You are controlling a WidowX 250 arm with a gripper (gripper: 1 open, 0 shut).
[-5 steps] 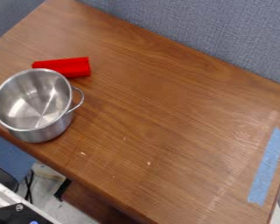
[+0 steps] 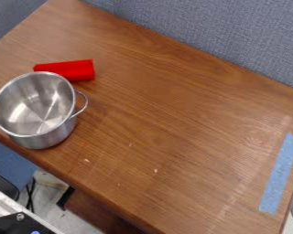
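Observation:
A steel pot [image 2: 37, 114] with two wire handles stands at the left edge of the wooden table. Just behind it lies a red cylindrical object [image 2: 66, 70] on its side. No gripper can be made out in the camera view.
A strip of blue tape [image 2: 278, 174] runs along the table's right side, with a metal grille at the far right edge. Padded grey-blue walls border the back and left. The middle and right of the table are clear. Cables and hardware show at the bottom left.

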